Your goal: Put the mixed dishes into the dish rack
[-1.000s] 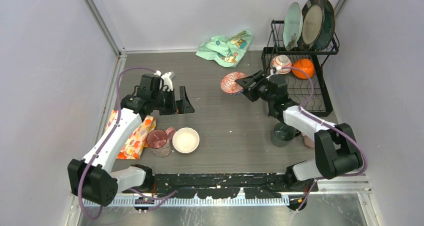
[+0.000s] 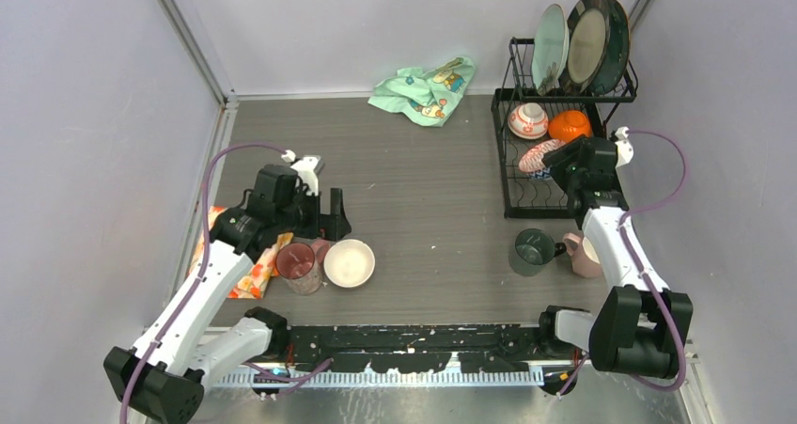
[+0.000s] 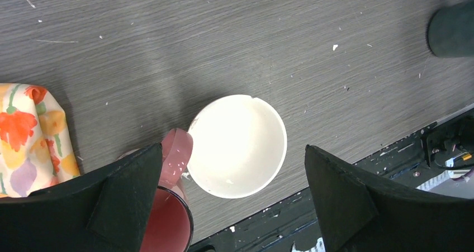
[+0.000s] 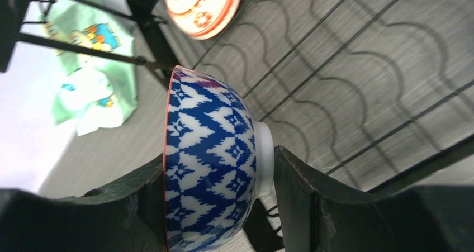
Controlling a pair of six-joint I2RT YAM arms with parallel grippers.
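My right gripper (image 2: 554, 161) is shut on a blue-and-white patterned bowl (image 4: 207, 157), held tipped on its side over the lower tier of the black dish rack (image 2: 507, 198). A red-and-white bowl (image 2: 527, 118) and an orange bowl (image 2: 570, 122) sit in that tier; plates (image 2: 550, 48) stand on the upper tier. My left gripper is open and empty above a white dish (image 3: 237, 134), beside a pink glass mug (image 2: 300, 264).
A dark mug (image 2: 532, 253) and a pink mug (image 2: 583, 259) stand in front of the rack. A floral cloth (image 2: 252, 278) lies left, a green cloth (image 2: 423, 90) at the back. The middle is clear.
My right gripper has carried the bowl rightward from the middle of the table into the rack's area. The left arm has shifted slightly frontward and leftward.
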